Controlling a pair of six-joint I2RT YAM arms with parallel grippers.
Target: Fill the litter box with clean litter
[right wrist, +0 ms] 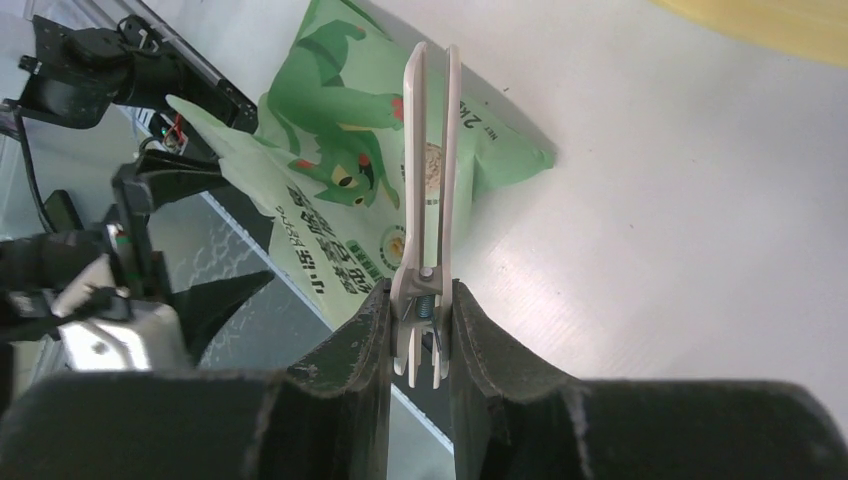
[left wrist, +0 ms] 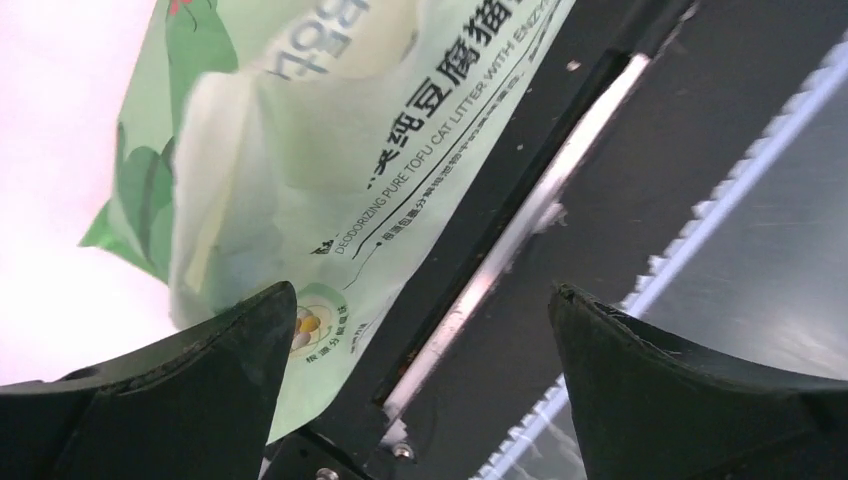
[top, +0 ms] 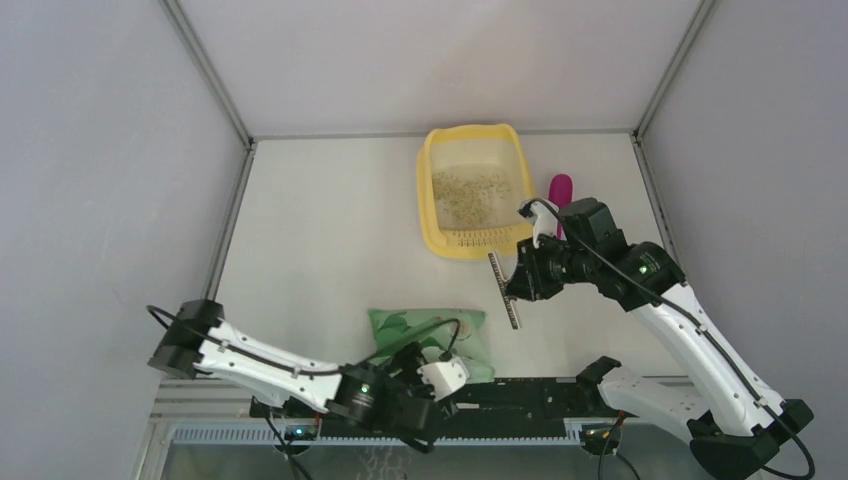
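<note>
A green bag of tofu cat litter (top: 470, 330) lies at the table's front edge, its near end sticking up in the left wrist view. Beside that raised end (left wrist: 230, 190) my left gripper is open, the gap between its fingers empty. Held by my right gripper is a light-coloured long clip (right wrist: 412, 190), gripped at its sprung middle and pointing away. In the top view the clip (top: 504, 290) hangs right of the bag. The yellow litter box (top: 430, 215) stands at the back with some litter on its floor.
A magenta scoop (top: 561, 188) lies right of the litter box, partly hidden by my right arm. Black rails (top: 520, 400) run along the table's front edge. The left half of the table (top: 320, 220) is clear.
</note>
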